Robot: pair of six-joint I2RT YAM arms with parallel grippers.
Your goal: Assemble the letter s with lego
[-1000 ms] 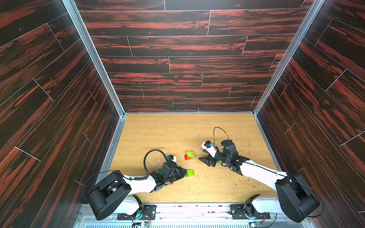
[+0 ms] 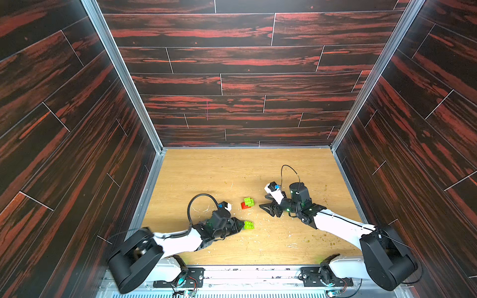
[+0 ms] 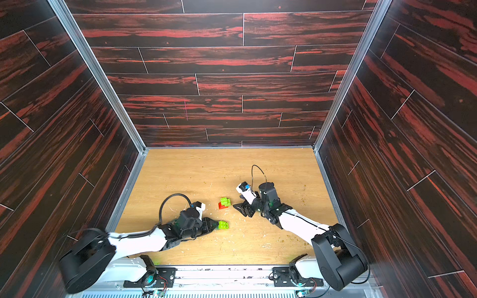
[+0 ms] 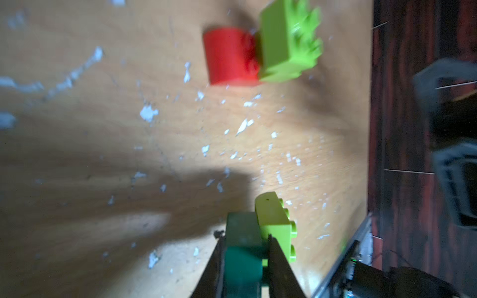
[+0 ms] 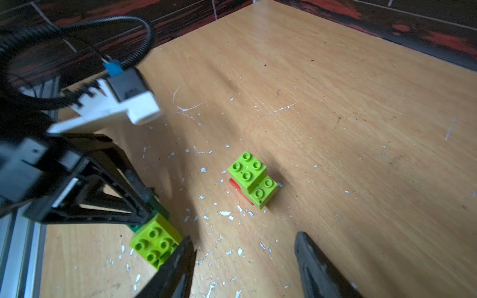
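Observation:
A dark green brick (image 4: 243, 238) is clamped in my left gripper, with light green bricks (image 5: 156, 240) joined to its far side, studs showing. A second group lies apart on the table in the right wrist view: light green bricks (image 5: 248, 170) stacked on a red brick (image 5: 239, 190). The left wrist view shows that red brick (image 4: 229, 55) toward the top, flush beside the light green one (image 4: 283, 42). My right gripper is open, its fingers apart with only bare table between them. It stands to the right of both groups in the top views.
The wooden table (image 2: 208, 171) is scratched and flecked with pale marks. Its back and right parts are clear. A cable (image 5: 114, 19) loops over my left gripper. Dark wood-patterned walls (image 2: 238, 84) enclose the back and sides.
The left arm's elbow has swung slightly outward and down, and its gripper has shifted a hair up with the bricks. The right gripper has barely moved, and the red and green group lies still.

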